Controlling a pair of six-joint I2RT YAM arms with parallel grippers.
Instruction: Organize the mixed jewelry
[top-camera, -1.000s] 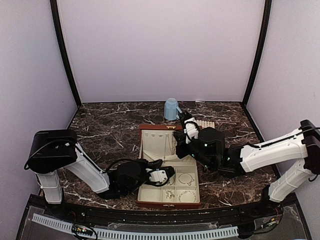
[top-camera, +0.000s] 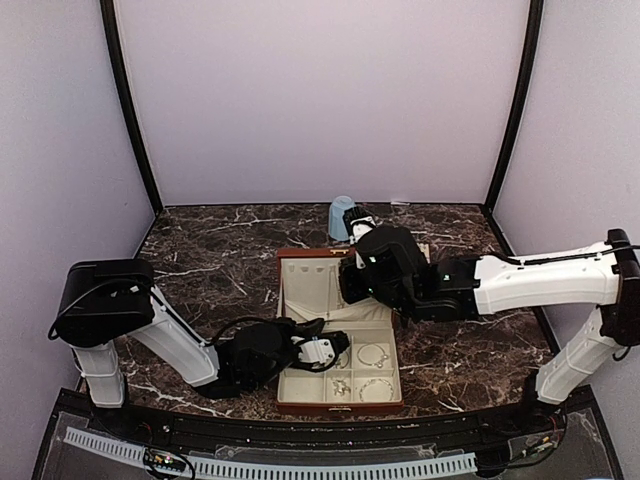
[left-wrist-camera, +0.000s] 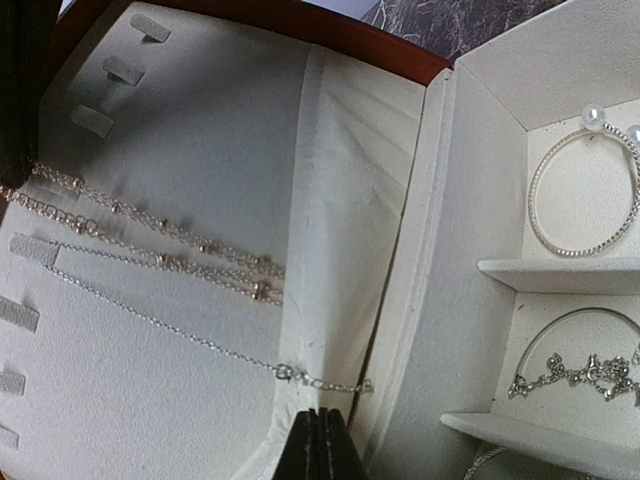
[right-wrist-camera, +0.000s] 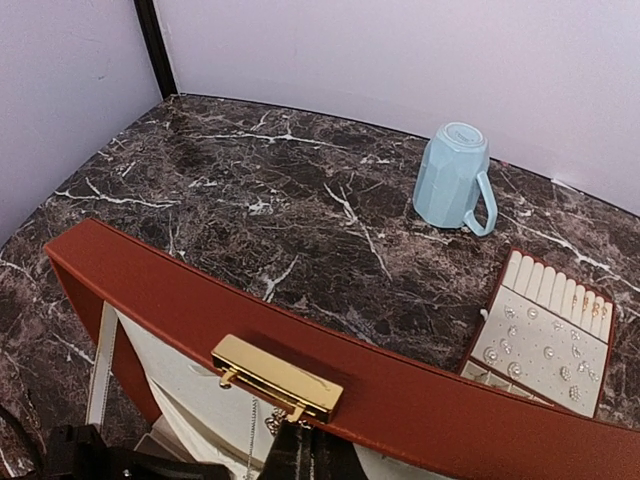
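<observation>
An open jewelry box stands with its lid raised. Rose-gold beaded chains and a thin silver necklace hang across the lid lining. My left gripper is shut close to the silver chain's end, with nothing showing between its fingers. At the lid's gold clasp, my right gripper is shut against the lid's inner side. A small chain clump lies at its fingertips; whether any chain is pinched is unclear. Compartments hold a pearl bangle and a charm bracelet.
Behind the lid stands an upside-down blue mug. A smaller case with rings and several studs lies to its right. Dark marble table is clear at left. Both arms partly cover the box from above.
My right gripper has moved left along the top of the lid. The box has shifted slightly to the right at its front. My left arm has stayed put.
</observation>
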